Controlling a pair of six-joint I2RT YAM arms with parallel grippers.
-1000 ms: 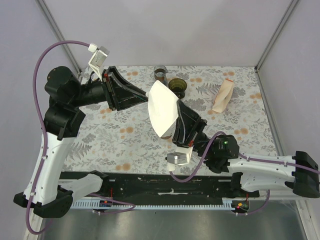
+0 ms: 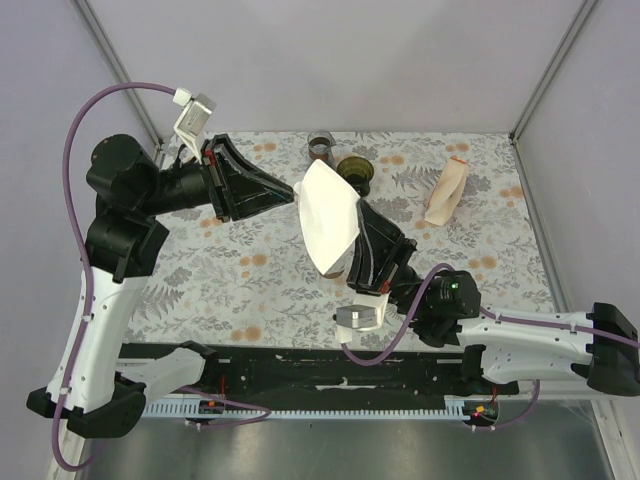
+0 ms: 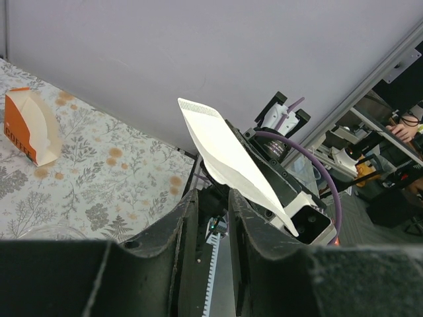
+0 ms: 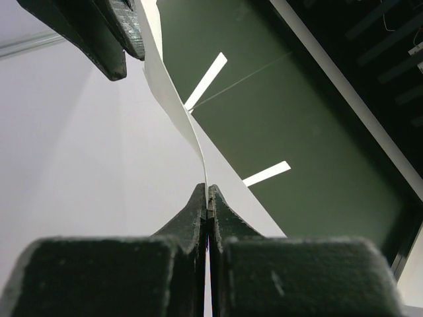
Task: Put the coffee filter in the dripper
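Observation:
A white paper filter (image 2: 326, 215) is raised between the two grippers above the table's middle. My right gripper (image 2: 360, 210) is shut on it; in the right wrist view the thin sheet runs down into the closed fingertips (image 4: 207, 195). My left gripper (image 2: 288, 192) reaches to the filter's left edge; in the left wrist view its fingers are shut and the filter (image 3: 234, 158) stands just beyond them, and what they grip is hard to see. A dark green cup-like piece (image 2: 355, 175), possibly the dripper, stands behind the filter.
An opened filter packet (image 2: 446, 190) lies at the back right, and a dark glass vessel (image 2: 320, 145) at the back. A clear glass (image 3: 51, 232) is partly hidden below the filter and grippers. The patterned mat (image 2: 230, 290) is otherwise free at left and far right.
My right gripper and the filter have shifted very slightly to the right in the top view, my left gripper very slightly to the left; little else differs.

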